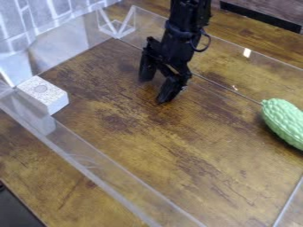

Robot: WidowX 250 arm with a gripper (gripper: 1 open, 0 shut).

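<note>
The black robot arm [178, 44] comes down from the top centre into the clear-walled bin, with its gripper [162, 82] low over the wooden floor [142, 151] near the back wall. Its dark fingers are spread open; whether they touch the floor I cannot tell, and no object shows clearly between them.
A white block [42, 94] lies by the left wall, and a green bumpy corn-like object [283, 122] lies at the right wall. The middle and front of the floor are clear. Transparent walls bound the space, with grey-white cloth [48, 22] beyond the back left.
</note>
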